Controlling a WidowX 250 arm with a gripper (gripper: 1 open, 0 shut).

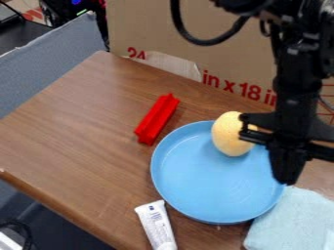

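My black gripper (pixel 290 171) hangs over the right part of a light blue plate (pixel 209 184), its fingers pointing down and shut, with nothing visible between them. A round pale-yellow object (pixel 228 134) sits at the back edge of the plate, left of the gripper and apart from its fingertips.
A red bar-shaped object (pixel 156 118) lies left of the plate. A white tube (pixel 154 223) lies at the front, and a pale cloth (pixel 290 229) at front right. The wooden table (pixel 72 132) is clear on the left; a cardboard box (pixel 144 29) stands behind.
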